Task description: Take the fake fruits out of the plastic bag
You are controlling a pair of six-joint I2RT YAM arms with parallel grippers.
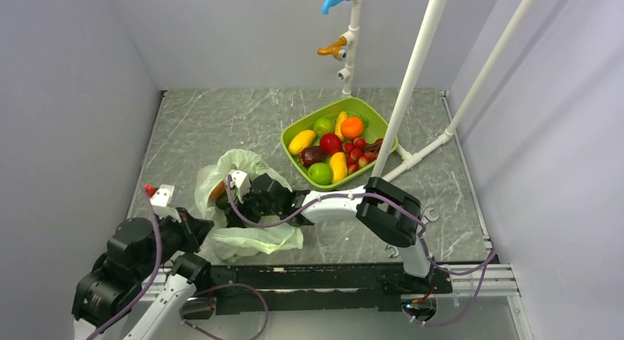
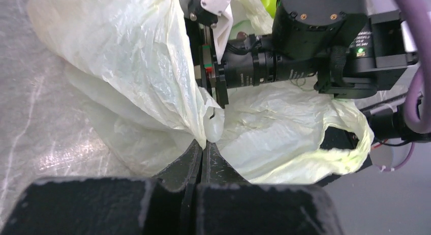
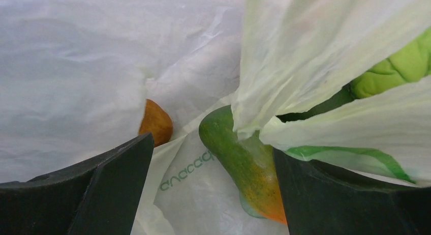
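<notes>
The translucent whitish-green plastic bag [image 1: 274, 239] lies crumpled on the counter at left of centre. My left gripper is shut on a gathered fold of its edge. My right gripper is open inside the bag's mouth, with nothing clasped. Between and beyond its fingers a green-to-orange mango-like fruit [image 3: 249, 166] rests on the bag's printed inner side, partly covered by a hanging fold. An orange-brown fruit [image 3: 155, 124] peeks out near the left finger. A bright green item [image 3: 396, 67] shows at the right, half hidden by plastic.
A green basket [image 1: 293, 128] holding several fake fruits stands behind and to the right of the bag. White pipes [image 1: 412, 82] slant down at its right side. Wrenches [image 1: 431, 215] lie on the right of the counter. Bare counter [image 1: 213, 119] extends at the back left.
</notes>
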